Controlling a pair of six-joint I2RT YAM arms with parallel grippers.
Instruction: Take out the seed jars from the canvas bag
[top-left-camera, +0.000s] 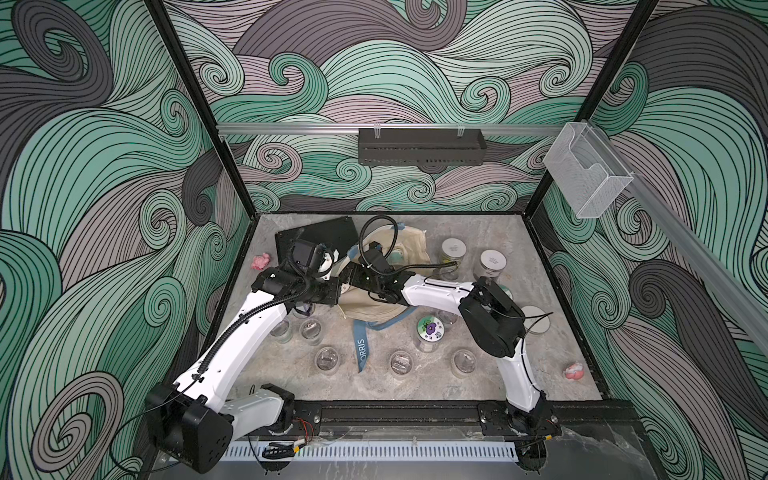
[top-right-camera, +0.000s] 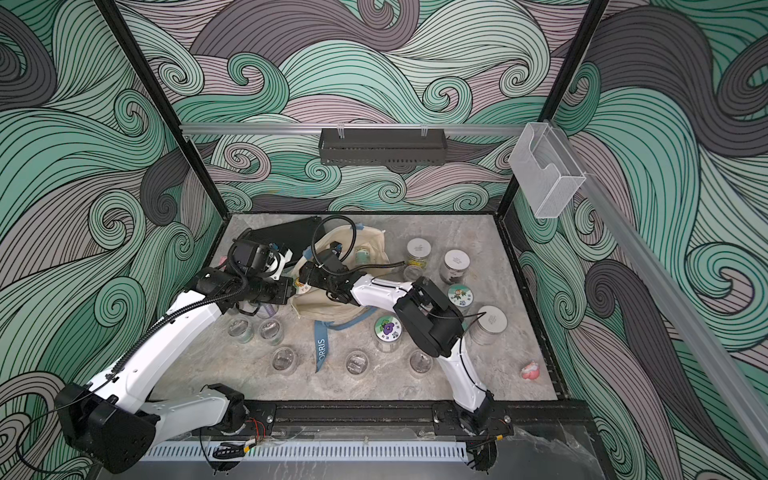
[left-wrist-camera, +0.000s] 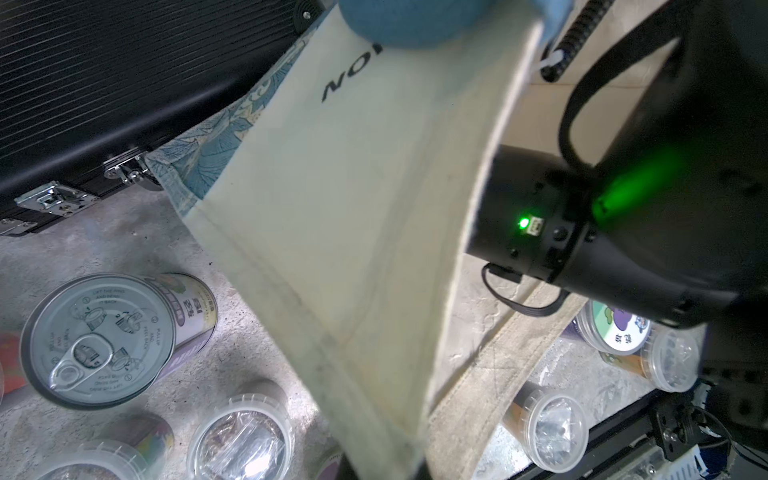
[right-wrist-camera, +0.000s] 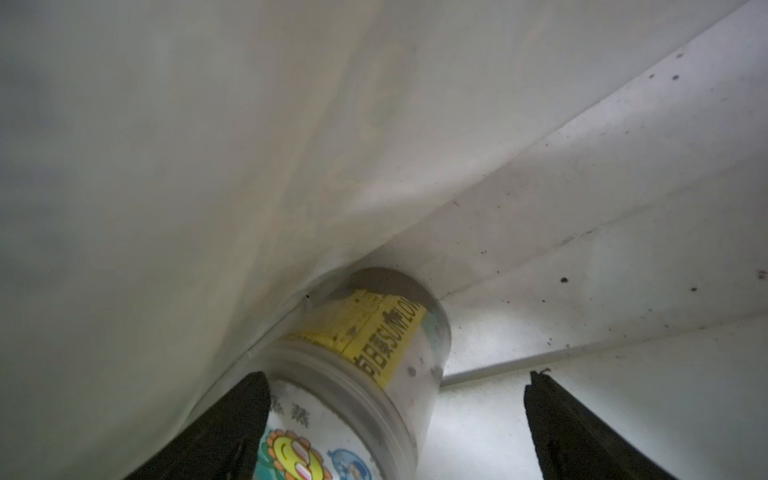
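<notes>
The canvas bag (top-left-camera: 384, 308) lies open mid-table. At its left side my left gripper (top-left-camera: 328, 284) is shut on the bag's cream flap (left-wrist-camera: 352, 240), seen reaching down to the fingertips in the left wrist view. My right gripper is open inside the bag, around the upper end of a seed jar (right-wrist-camera: 372, 352) lying on its side, with yellow label and sunflower lid. The jar is partly hidden by the frame's lower edge.
Several jars, such as the purple-lidded one (top-left-camera: 429, 328), stand right of and in front of the bag. A black case (top-left-camera: 328, 228) lies behind at left. The right front table is fairly clear.
</notes>
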